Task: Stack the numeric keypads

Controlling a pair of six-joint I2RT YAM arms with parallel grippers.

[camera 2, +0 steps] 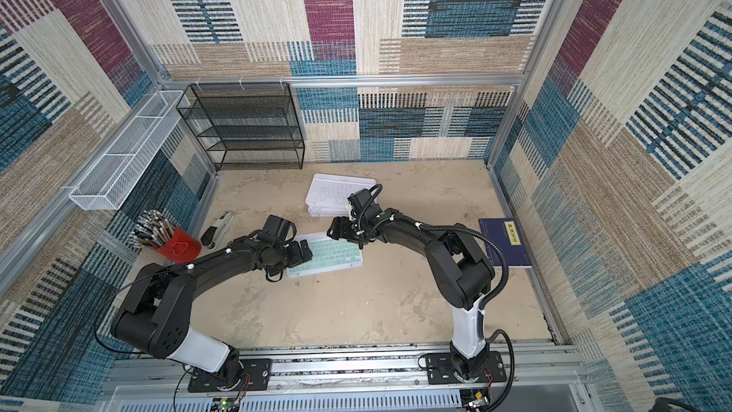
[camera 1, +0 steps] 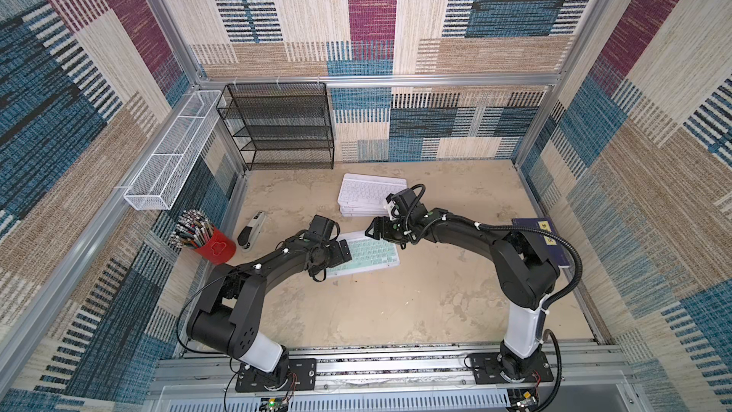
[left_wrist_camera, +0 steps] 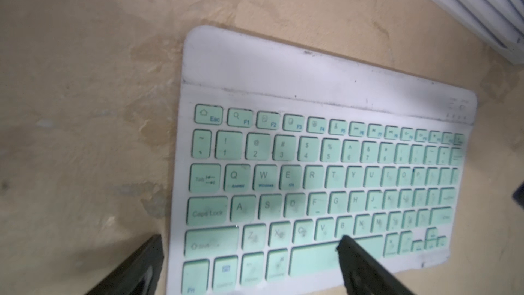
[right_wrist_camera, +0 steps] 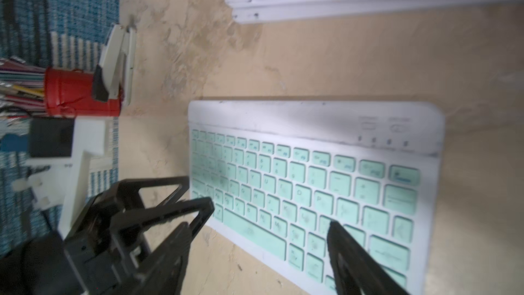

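A white keyboard with mint-green keys (left_wrist_camera: 327, 185) lies flat on the table between both arms. Behind it rests a stack of white keyboards (camera 1: 372, 192), whose edges also show along the top of the right wrist view. My left gripper (camera 1: 341, 253) hovers at the green keyboard's left end; its fingers (left_wrist_camera: 360, 265) are spread, with nothing gripped. Over the right part of the same keyboard, toward its far edge, is my right gripper (camera 1: 376, 230). Its fingers (right_wrist_camera: 349, 256) stand apart with the keyboard's keys visible beyond them.
At the left are a red pencil cup (camera 1: 217, 247) and a stapler (camera 1: 250, 230). A dark blue book (camera 2: 504, 242) lies at the right edge, and a black wire shelf (camera 1: 278, 126) stands at the back left. The front middle of the table is clear.
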